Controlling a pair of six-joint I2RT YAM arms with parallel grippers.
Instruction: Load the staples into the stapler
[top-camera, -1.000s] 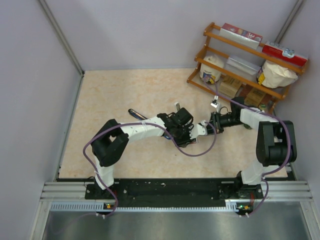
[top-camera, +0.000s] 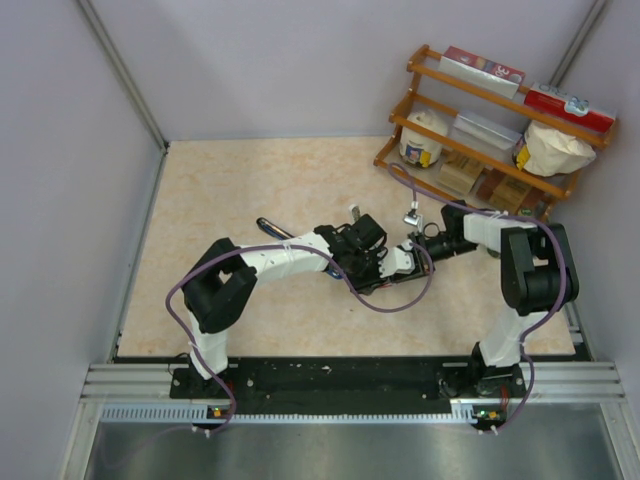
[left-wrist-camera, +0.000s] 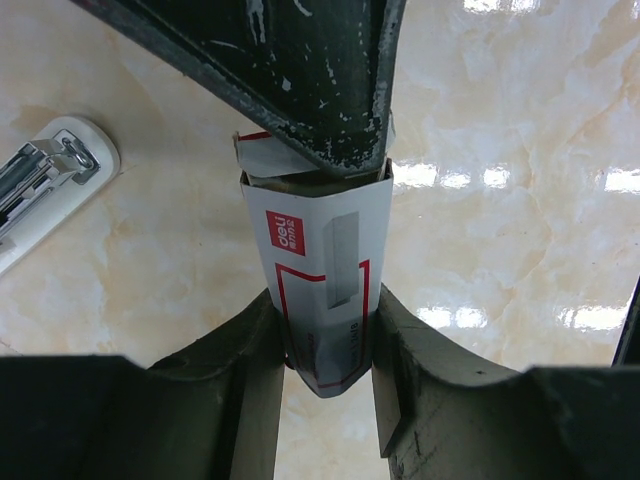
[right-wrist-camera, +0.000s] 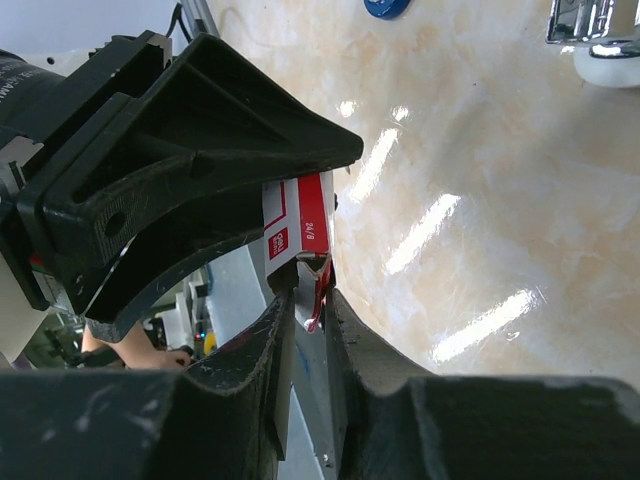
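Note:
A small white and red staple box (left-wrist-camera: 310, 255) is pinched between the fingers of my left gripper, its top end open. In the right wrist view the staple box (right-wrist-camera: 300, 215) hangs from the left gripper. My right gripper is at the box's open end, with a white and red flap between its close-set fingertips; whether they press on it is unclear. From above, both grippers meet right of centre over the table. Part of the stapler (left-wrist-camera: 75, 165), white base and metal end, lies on the table; what is inside the box is hidden.
A dark elongated item (top-camera: 270, 228) lies beyond the left arm. At the back right stands a wooden rack (top-camera: 480, 90) with boxes and containers. Bare table (top-camera: 230, 180) spreads across the left and back. Purple cables loop over both arms.
My right arm has moved left and toward the front, its gripper now closer in at the box. The left arm has stayed in place.

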